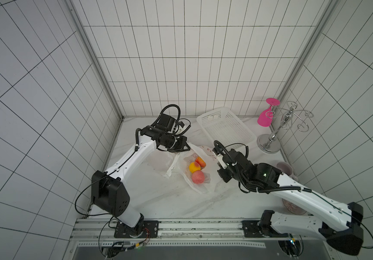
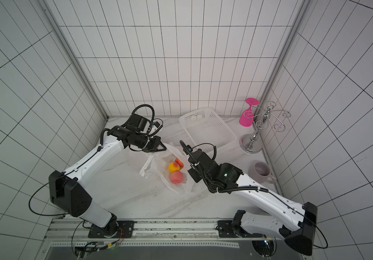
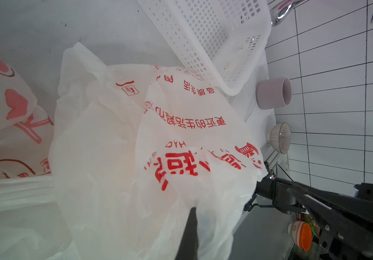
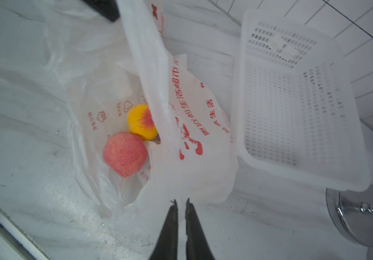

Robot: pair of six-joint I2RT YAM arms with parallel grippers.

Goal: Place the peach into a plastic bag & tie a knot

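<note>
A translucent bag [image 3: 186,112] with red print lies open on the counter, holding a pink peach [image 4: 125,153], a yellow fruit [image 4: 141,121] and an orange piece [image 1: 200,162]. My left gripper [image 1: 185,148] is shut on the bag's upper edge, which rises from the counter. My right gripper hangs above and right of the bag, its fingertips close together with a small gap and no fruit between them; they are blurred in the right wrist view.
A white basket [image 1: 223,125] stands behind the bag. At the right are a metal stand [image 1: 268,143], a pink glass [image 1: 264,117] and a mug [image 2: 260,171]. Bare counter lies in front of the bag.
</note>
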